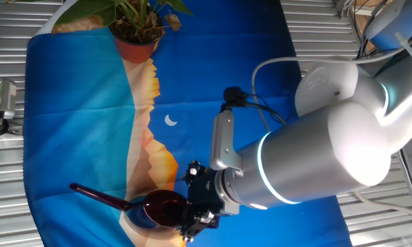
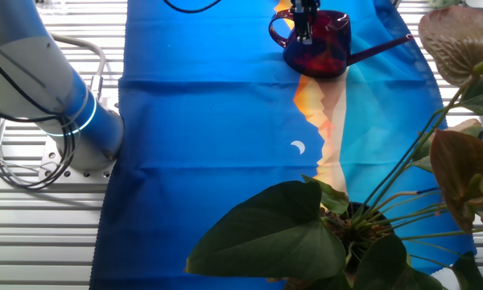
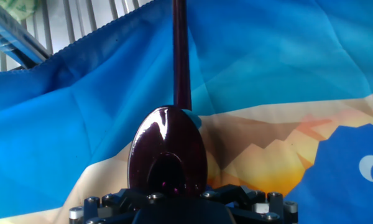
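A dark red, glossy watering can (image 1: pixel 166 208) stands on the printed cloth, its long spout (image 1: pixel 99 196) pointing left in exterior view 1. Exterior view 2 shows its body (image 2: pixel 326 52) upright, with the looped handle (image 2: pixel 275 31) on the side away from the spout. My gripper (image 1: pixel 190 204) is open at the can's handle side, its fingers spread wide apart. From the wrist, the can (image 3: pixel 168 137) lies straight ahead, centred between the open fingers. The handle is hidden there, and contact cannot be made out.
A potted plant (image 1: pixel 134 49) stands at the cloth's far end; its broad leaves (image 2: pixel 266 234) reach over the cloth in exterior view 2. Bare blue cloth (image 2: pixel 209 121) lies between the plant and the can. Slatted metal table (image 1: pixel 7 185) surrounds the cloth.
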